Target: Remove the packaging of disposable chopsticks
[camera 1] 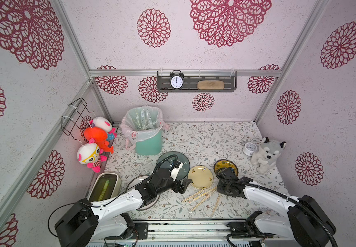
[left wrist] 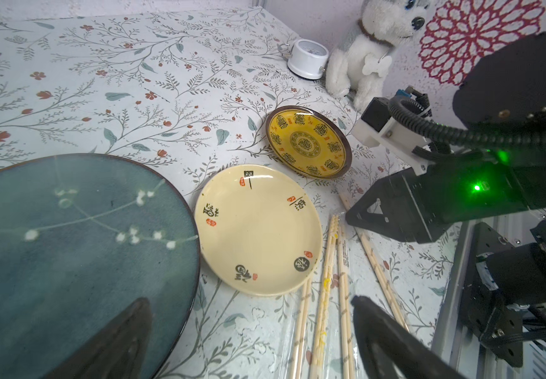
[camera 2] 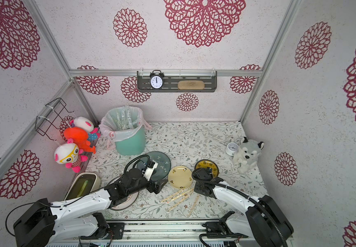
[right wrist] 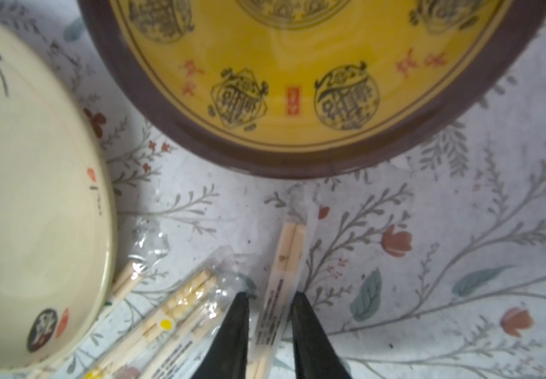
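Note:
Several pairs of wooden chopsticks in clear plastic sleeves lie on the table in front of the cream plate (camera 1: 200,177). One wrapped pair (right wrist: 286,255) lies apart from the others, pointing toward the yellow bowl-like plate (right wrist: 298,82). My right gripper is part open over that pair, one finger on each side of the sleeve; there seems to be a gap at the left finger. Wide open and empty, my left gripper hovers beside the blue-green plate (left wrist: 77,252). Three other packets (left wrist: 324,303) lie side by side, close to its right finger.
A lined green bin (camera 1: 148,142) with clear plastic inside stands at the back left. To the left are another plate (camera 1: 149,205), partly under my left arm, and an oblong dish (camera 1: 105,186). A plush husky (camera 1: 268,154) sits at the right; the back middle is clear.

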